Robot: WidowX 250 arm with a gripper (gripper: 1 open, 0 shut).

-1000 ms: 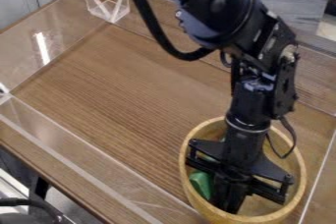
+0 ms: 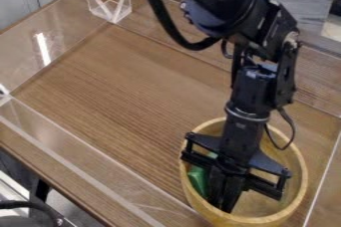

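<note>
My black gripper (image 2: 226, 176) reaches down into a yellow bowl (image 2: 293, 186) at the lower right of the camera view, near the table's front edge. A green object (image 2: 198, 176) lies in the bowl, partly hidden behind the gripper. The fingertips are down inside the bowl and mostly hidden by the gripper body, so I cannot see whether anything is between them.
The wooden table (image 2: 120, 102) is largely clear to the left and behind. A clear plastic V-shaped piece (image 2: 110, 4) stands at the far left back. Cables hang along the front left edge.
The arm and gripper have risen a little and shifted slightly left; more of the green object and the bowl's inside shows.
</note>
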